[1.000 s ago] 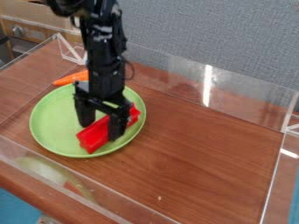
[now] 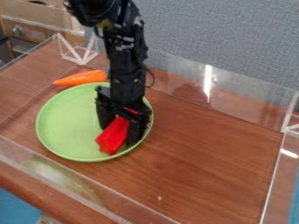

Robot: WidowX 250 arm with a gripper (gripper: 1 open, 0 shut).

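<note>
My black gripper (image 2: 122,115) is low over the green plate (image 2: 65,127), its fingers open around a red object (image 2: 111,138) that lies on the plate's right part. The fingers hide much of the red object; whether they touch it I cannot tell. An orange carrot (image 2: 79,79) lies behind the plate at the upper left.
The wooden surface (image 2: 216,166) is clear to the right. Transparent low walls edge it, with a grey wall (image 2: 222,44) behind. White frame pieces stand at the back left and the right.
The gripper has shifted right, and less of the red object shows around its fingers. The plate seems shifted slightly right.
</note>
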